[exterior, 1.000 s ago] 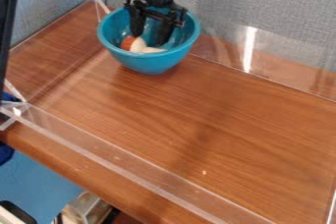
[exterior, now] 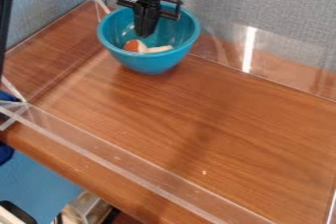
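Note:
A teal bowl [exterior: 148, 59] sits at the back left of the wooden table. Inside it lie an orange-red round item [exterior: 134, 46] and a pale elongated piece [exterior: 159, 49]. My black gripper [exterior: 143, 28] reaches down into the bowl from above, over its back part. Its fingertips are small and dark against the bowl, and I see nothing clearly held between them.
The wooden table [exterior: 217, 140] is clear in front and to the right. Clear panels edge it, with grey textured walls behind. Blue and dark objects lie off the left edge.

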